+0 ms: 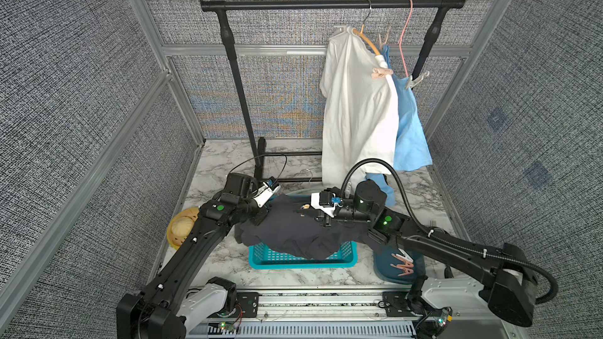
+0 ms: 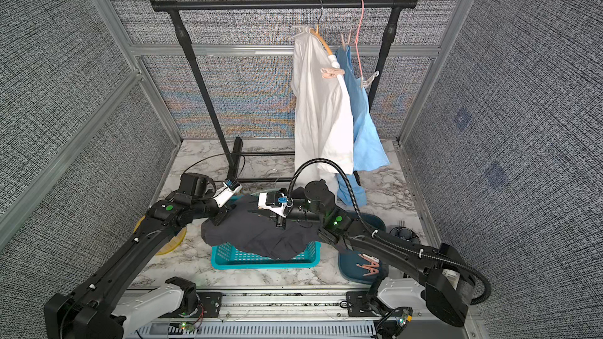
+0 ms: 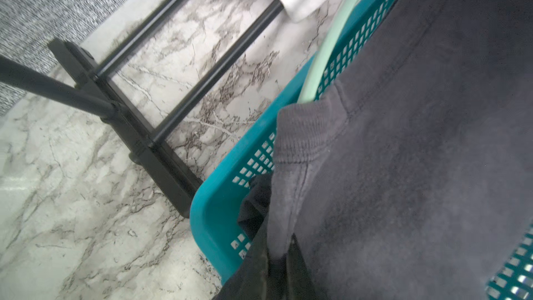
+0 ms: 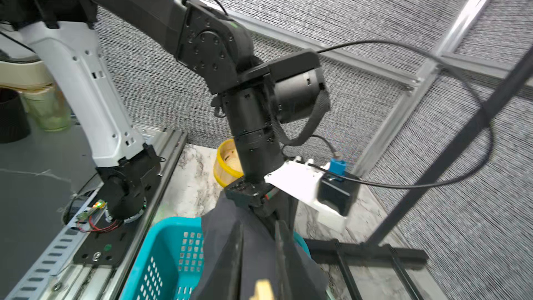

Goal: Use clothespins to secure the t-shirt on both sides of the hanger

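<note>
A dark grey T-shirt (image 1: 292,232) covers much of the teal basket (image 1: 301,263), with a mint hanger (image 3: 330,44) under its collar. My left gripper is shut on the shirt's edge near the collar. My right gripper is over the shirt, shut on a small yellowish clothespin (image 1: 306,206), which shows blurred in the right wrist view. Pink clothespins (image 1: 402,263) lie in the dark tray (image 1: 383,273) at the right.
The black rack (image 1: 276,4) holds a white shirt (image 1: 351,106) and blue garments (image 1: 408,138) on hangers. A yellow bowl (image 1: 182,226) lies at the left.
</note>
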